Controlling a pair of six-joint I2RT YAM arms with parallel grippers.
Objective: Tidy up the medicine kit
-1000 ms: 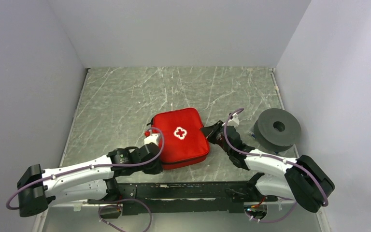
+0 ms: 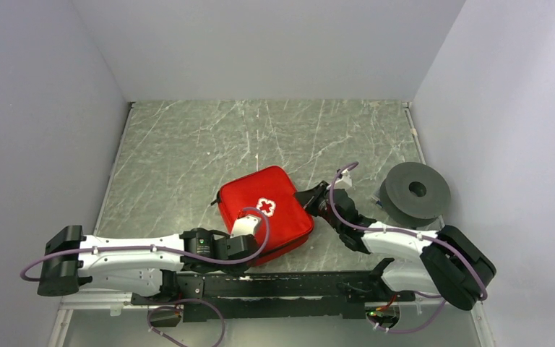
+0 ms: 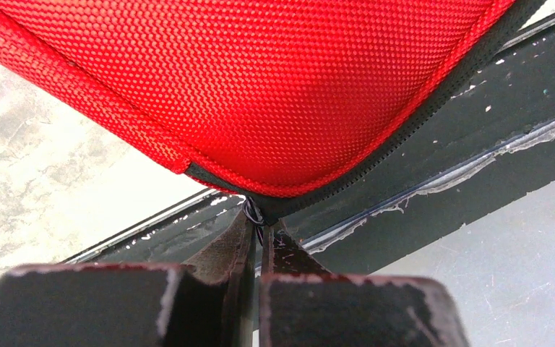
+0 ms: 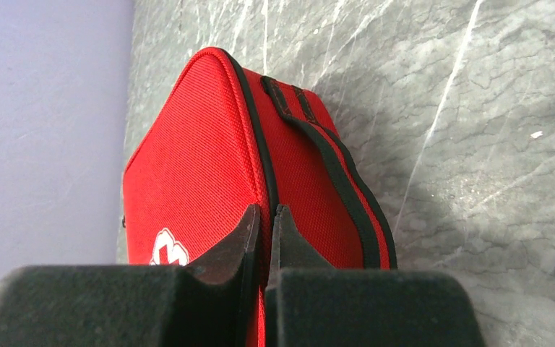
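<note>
A red medicine kit bag (image 2: 254, 190) lies closed and slightly turned near the table's front edge, its white badge with a red cross facing up. In the left wrist view, my left gripper is shut on a small dark zipper pull at the black zipper band (image 3: 347, 179) of the bag's rim. From above, the left arm covers that spot. On the bag's right side, my right gripper is shut on the rim, pinching the red piping and black edging. Beside it, a red and black carry strap (image 4: 343, 182) loops off the side wall.
A dark grey round disc (image 2: 415, 194) sits at the right of the table, behind the right arm. The marble tabletop (image 2: 188, 137) is clear behind and left of the bag. A black front rail (image 2: 296, 283) runs close to the bag.
My left gripper has moved toward the front and slightly right. The bag has shifted slightly left and turned a little, and my right gripper has shifted slightly left with it.
</note>
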